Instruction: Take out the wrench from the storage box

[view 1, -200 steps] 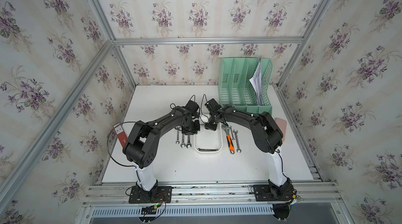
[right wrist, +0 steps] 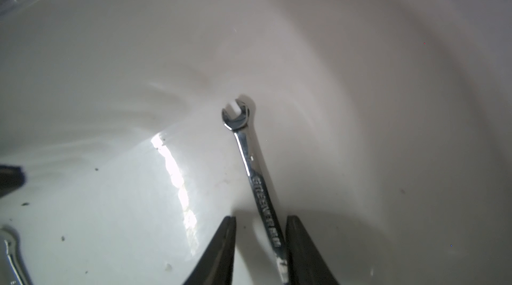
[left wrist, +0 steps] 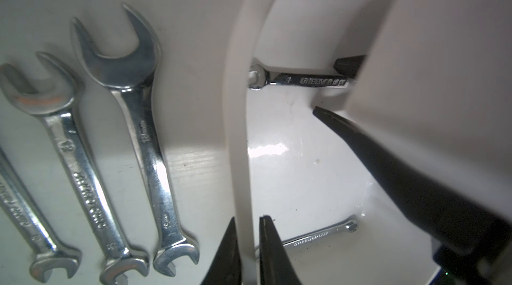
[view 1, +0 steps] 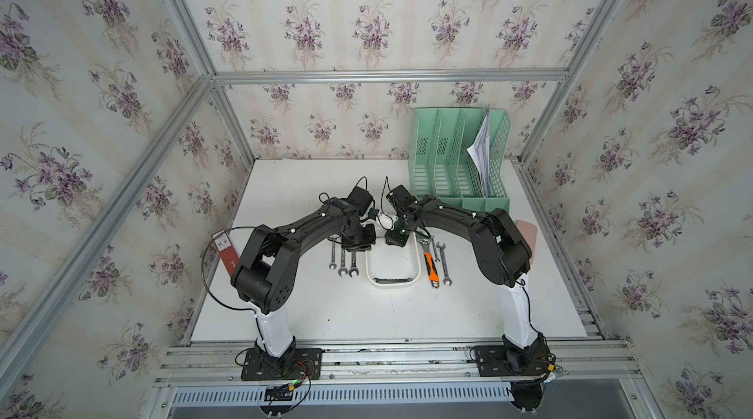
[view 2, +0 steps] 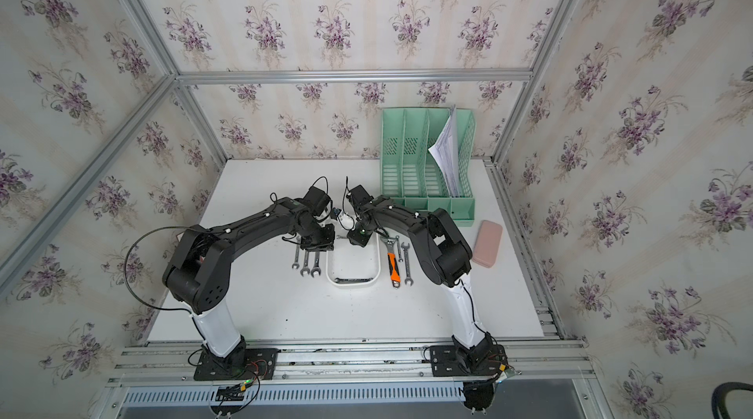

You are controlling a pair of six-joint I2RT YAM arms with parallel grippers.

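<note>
The white storage box point(view 1: 392, 262) stands mid-table under both arms. A small silver wrench point(right wrist: 260, 191) lies on its floor toward the far end, its open end pointing away from my right gripper. That gripper stands part open over the wrench's handle, one finger to either side, with a gap showing. From the left wrist, the same wrench point(left wrist: 298, 79) runs crosswise toward the right gripper's dark fingers point(left wrist: 341, 135). My left gripper is shut on the box's left rim point(left wrist: 238, 125). A second wrench point(left wrist: 320, 234) lies near the box's front wall.
Several wrenches point(left wrist: 146, 135) lie on the table just left of the box. An orange-handled adjustable wrench point(view 1: 431, 268) and two wrenches lie to its right. A green file rack point(view 1: 443, 204) stands at the back right. The front of the table is clear.
Since about a second ago, the box has shifted slightly to the right, and the right arm has moved slightly right. The left arm has barely moved.
</note>
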